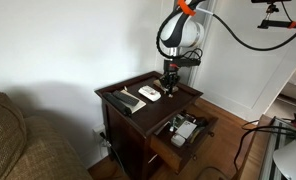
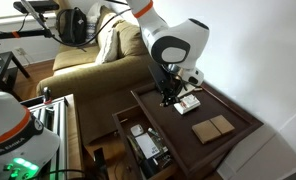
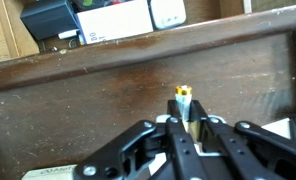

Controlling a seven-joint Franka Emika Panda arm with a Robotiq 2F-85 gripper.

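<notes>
A small slim object (image 3: 183, 96), whitish with a yellow-orange tip, is held in my gripper. It looks like a marker or pen. Its far end points toward the open drawer in the wrist view, and the fingers are closed around its shaft. Beneath it lies the dark brown top of the cabinet (image 3: 98, 115). In exterior view 1 the gripper (image 1: 171, 86) hangs over the right part of that top; in exterior view 2 the gripper (image 2: 171, 99) appears above its back left part. The held object is too small to make out in the exterior views.
The open drawer (image 1: 168, 151) holds several items, among them a black box (image 3: 45, 17) and a white item (image 3: 168, 12). On the cabinet top are a white block (image 2: 186, 103) and a brown book-like item (image 2: 213, 128). A sofa (image 1: 33, 150) stands to the left.
</notes>
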